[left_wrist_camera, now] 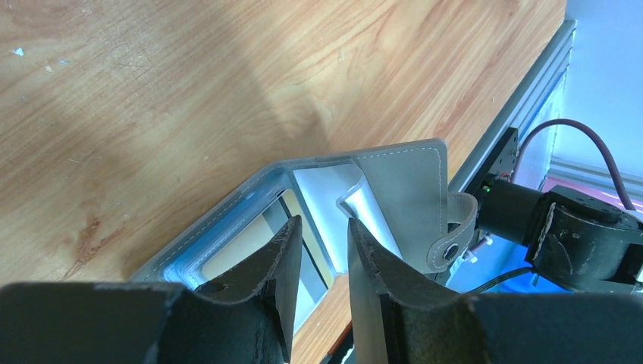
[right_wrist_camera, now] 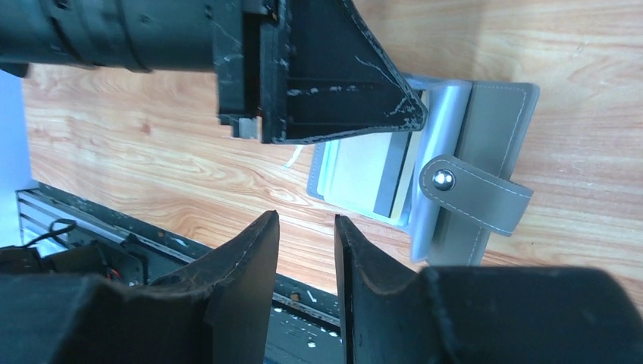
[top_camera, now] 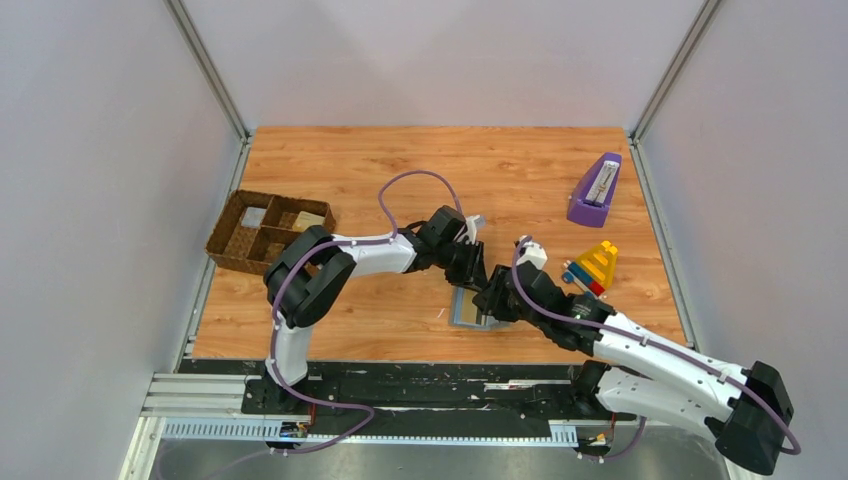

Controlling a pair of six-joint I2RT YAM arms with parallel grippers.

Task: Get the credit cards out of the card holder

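Observation:
The grey card holder (top_camera: 465, 308) lies spread near the table's front, partly covered by both arms. In the right wrist view a pale card with a dark stripe (right_wrist_camera: 360, 171) shows inside the holder's clear sleeve, beside the grey cover with its snap strap (right_wrist_camera: 478, 196). My left gripper reaches onto the holder; the clear sleeves show between its slightly parted fingers, and it is shut on them, though the contact itself is partly hidden. My right gripper stands part open just in front of the holder, with nothing between its fingers.
A brown divided box (top_camera: 225, 255) at the left has pale flat pieces in two compartments. At the right are a purple stapler-like object (top_camera: 593, 190) and yellow, blue and red toy blocks (top_camera: 598, 264). The back middle of the table is clear.

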